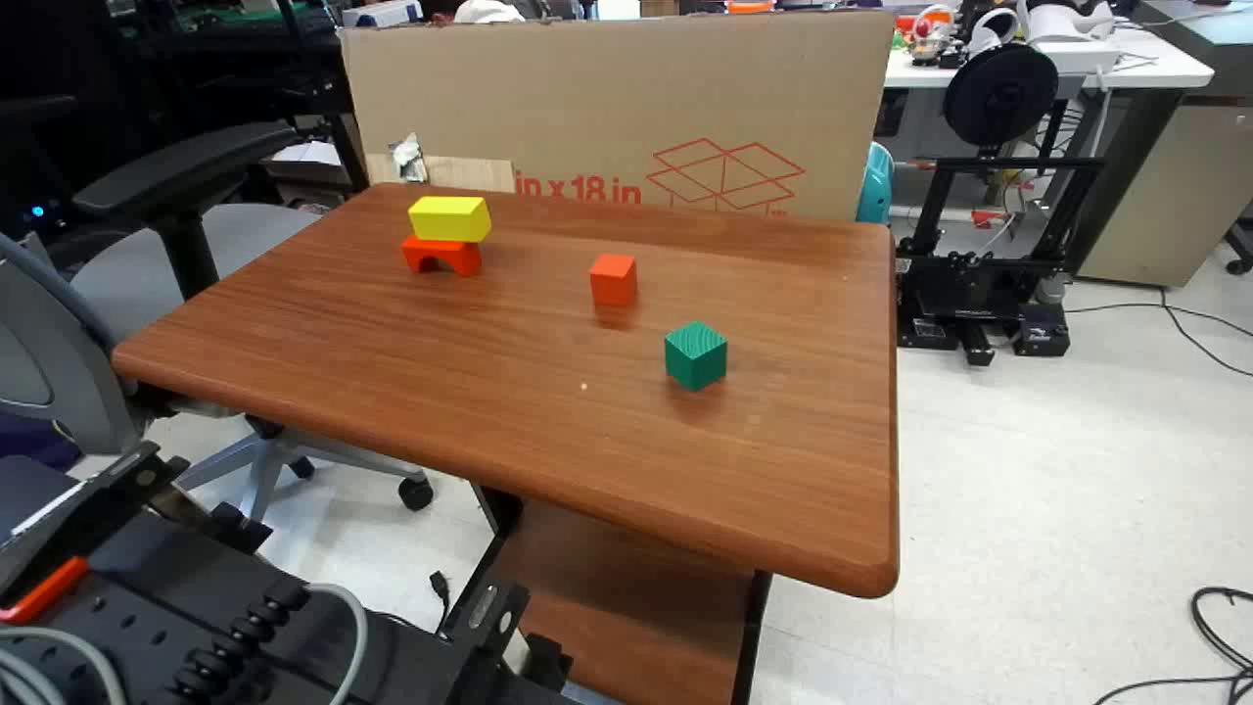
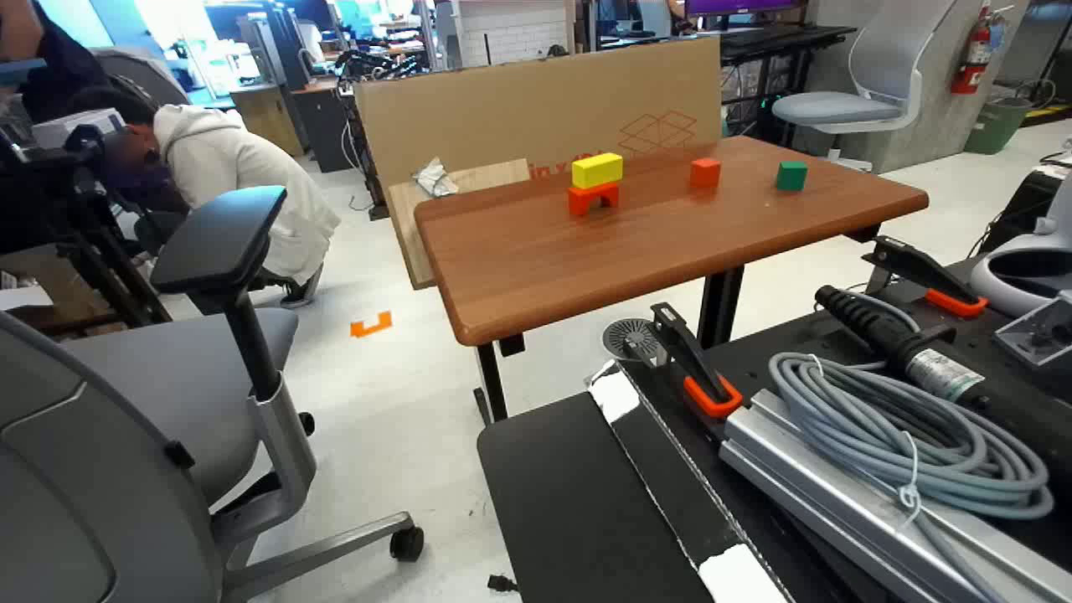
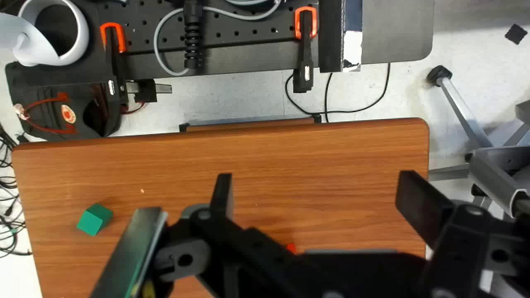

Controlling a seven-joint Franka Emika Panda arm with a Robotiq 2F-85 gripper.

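Observation:
On the table, a yellow block (image 1: 449,218) rests on top of an orange-red arch block (image 1: 441,255); the second exterior view shows the same yellow block (image 2: 598,170) over the arch (image 2: 594,199). An orange-red cube (image 1: 613,281) sits alone nearer the table's middle. Off to its right is a green cube (image 1: 696,356), also in the wrist view as a green cube (image 3: 95,219) at far left. My gripper stands open above the table, nothing between its wide-apart fingers. It hides most of the other blocks in the wrist view; only a sliver of red (image 3: 291,247) peeks out.
The brown table (image 1: 505,364) is bare in front of the blocks. A cardboard sheet (image 1: 611,106) stands along its back edge. A grey chair (image 2: 241,402) is beside the table, and a black bench with coiled cable (image 2: 904,432) lies across a gap.

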